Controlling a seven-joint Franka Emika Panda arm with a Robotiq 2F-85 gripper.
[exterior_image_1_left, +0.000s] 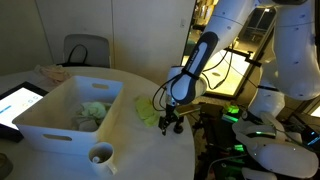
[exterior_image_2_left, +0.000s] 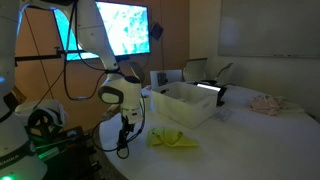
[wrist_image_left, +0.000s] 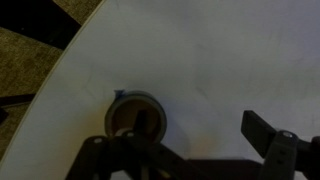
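Note:
My gripper is open, low over the white table at the arm's side. In the wrist view its dark fingers stand wide apart along the bottom. A round object with a pale rim and dark middle is near the left finger, partly covered by it. Whether it is the white mug seen in exterior view 1 I cannot tell. There, the mug stands upright, apart from the gripper. A yellow-green cloth lies crumpled on the table, close to the gripper; exterior view 2 shows the same cloth clearly.
A white open box stands left of the arm, with a pale green cloth inside. Beyond it lie a pinkish cloth and a bright screen. The table's right half is clear except for the pinkish cloth in exterior view 2.

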